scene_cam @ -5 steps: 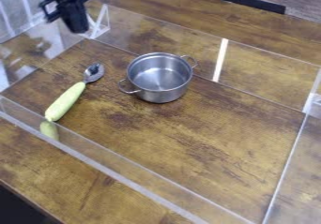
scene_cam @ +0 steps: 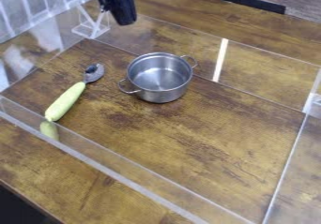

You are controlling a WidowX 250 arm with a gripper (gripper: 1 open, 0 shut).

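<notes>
My dark gripper [scene_cam: 115, 7] is at the top left, raised behind and above the objects; whether it is open or shut is too blurred to tell. A steel pot [scene_cam: 160, 77] with two side handles stands on the wooden table. To its left lies a metal spoon [scene_cam: 93, 72] with a thick, long, smooth pale yellow-green handle.
Clear plastic walls [scene_cam: 126, 163] border the work area on several sides. The wooden table [scene_cam: 226, 143] is bare to the right of and below the pot. A dark strip [scene_cam: 245, 1] is at the back.
My gripper has moved up and to the right, away from the area left of the pot above the spoon. The pot and spoon have not moved.
</notes>
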